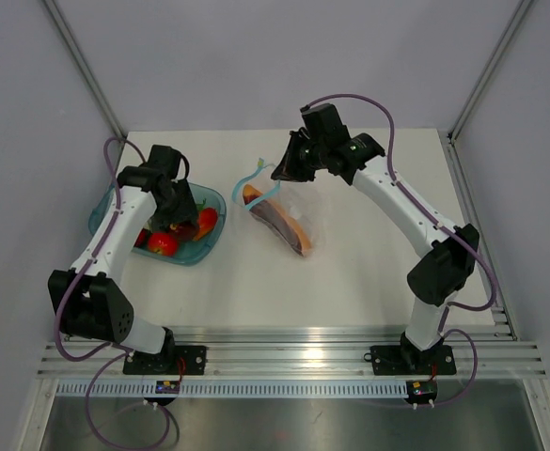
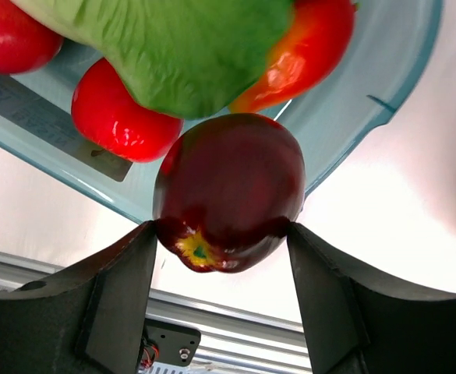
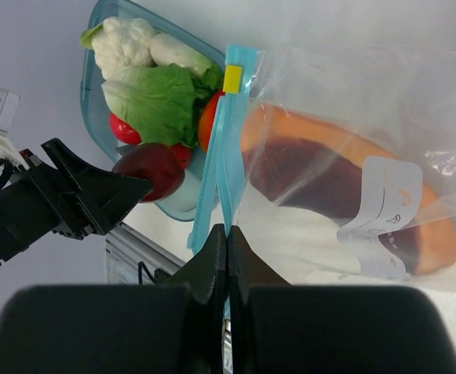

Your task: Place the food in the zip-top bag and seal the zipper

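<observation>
A dark red, glossy, round fruit (image 2: 231,191) is pinched between the fingertips of my left gripper, raised over the near edge of the blue bowl (image 2: 403,86). In the right wrist view the same fruit sits at the left gripper's tips, to the left of the bag. The clear zip bag (image 3: 321,78) lies with its blue zipper strip (image 3: 229,156) facing the bowl and its mouth spread in a loop. Inside the bag rests a long orange and dark brown food (image 1: 279,224). My right gripper is shut on the bag's zipper edge.
In the bowl are a white cauliflower (image 3: 125,45), green lettuce (image 3: 153,101), a pale long item (image 3: 174,53), and red and orange vegetables (image 2: 122,117). Open table (image 1: 387,272) lies right of the bag and between bowl and rail.
</observation>
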